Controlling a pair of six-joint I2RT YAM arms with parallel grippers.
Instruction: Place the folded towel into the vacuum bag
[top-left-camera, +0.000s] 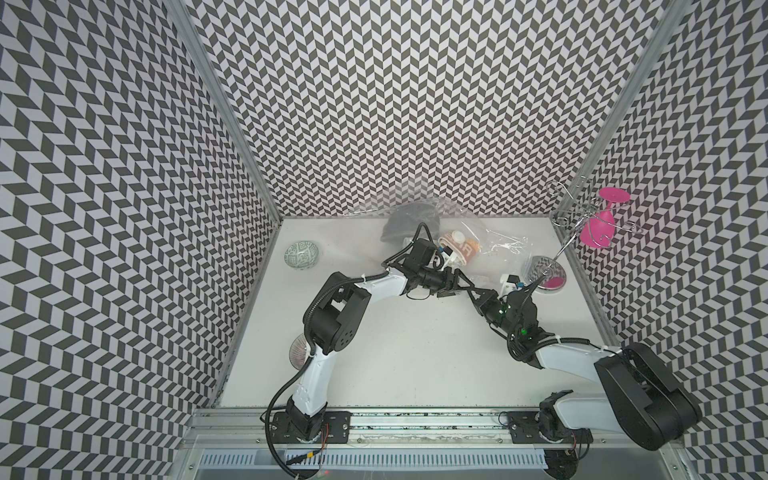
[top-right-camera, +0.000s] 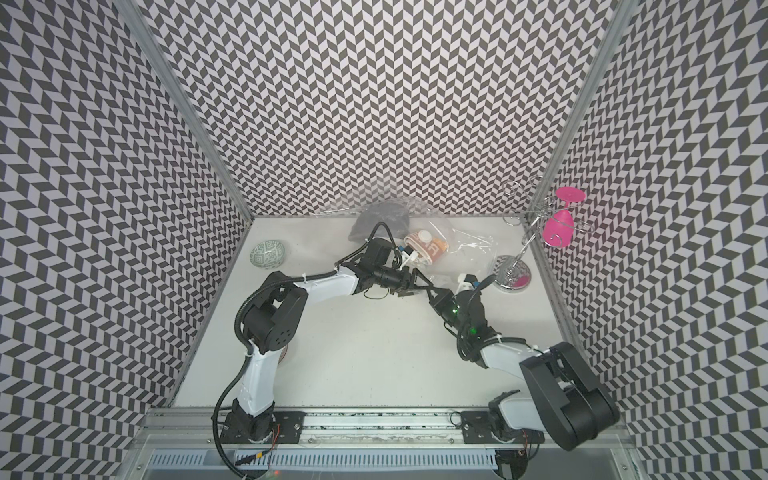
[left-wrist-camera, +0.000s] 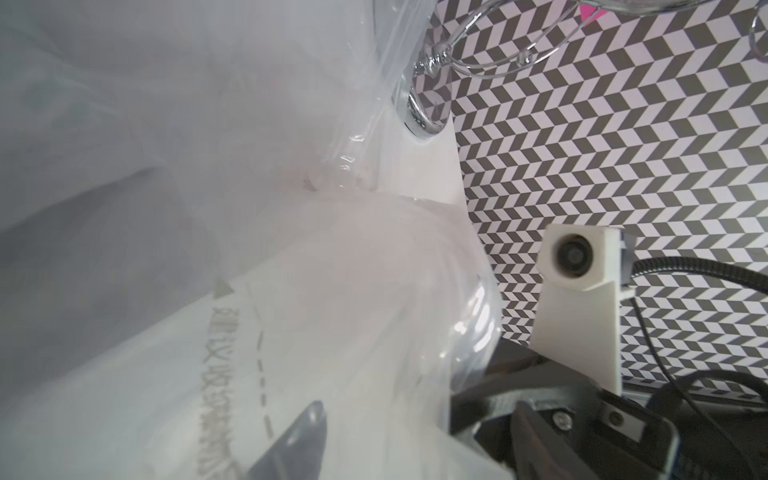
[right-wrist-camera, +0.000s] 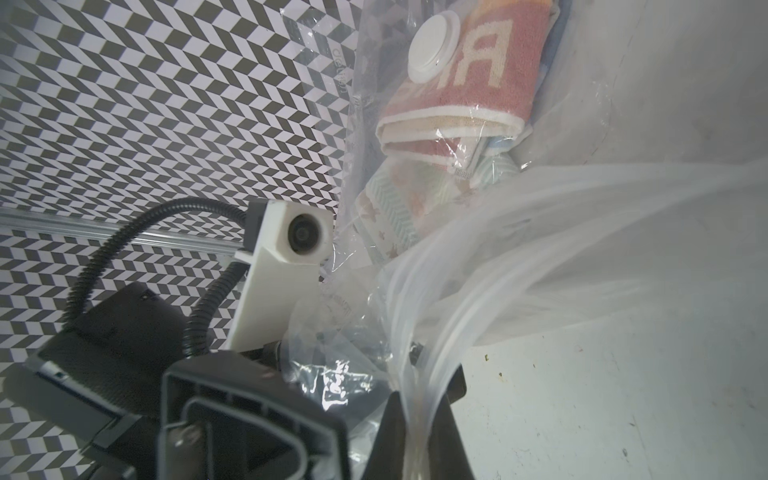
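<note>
A clear vacuum bag (top-left-camera: 500, 244) lies across the back of the table. Within or under its plastic show a folded orange-and-white towel (right-wrist-camera: 464, 96) with a white round valve over it, and a grey folded cloth (top-left-camera: 408, 220). My right gripper is shut on the bag's gathered edge, which rises between its fingers. My left gripper (top-left-camera: 460, 284) reaches in from the left, close to the right one, fingers part open beside the bag's plastic, as the left wrist view shows.
A chrome stand (top-left-camera: 548, 272) with a pink goblet (top-left-camera: 598, 228) stands at the back right. A patterned green round object (top-left-camera: 301, 254) lies at the left, another round item partly behind the left arm. The front middle of the table is clear.
</note>
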